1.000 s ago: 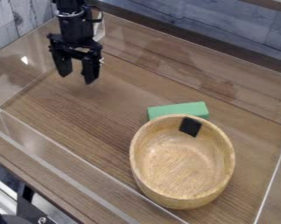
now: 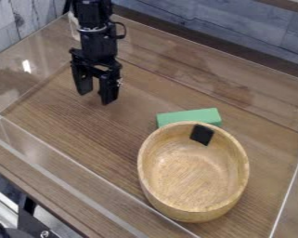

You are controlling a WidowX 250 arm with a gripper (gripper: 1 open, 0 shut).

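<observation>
My black gripper [image 2: 96, 79] is at the upper left of the camera view, low over the wooden surface, its fingers apart with nothing visible between them. To its right and nearer the camera lie a green block [image 2: 186, 118] and a large round wooden bowl [image 2: 188, 193]. A small black block [image 2: 202, 135] sits at the bowl's far right, on or against its rim.
The middle and far right of the wooden surface [image 2: 200, 56] are clear. Pale edges border the surface on the left and at the right corners. A dark object shows partly at the bottom left corner.
The gripper has shifted slightly toward the right and the viewer. The bowl, green block and black block have not moved.
</observation>
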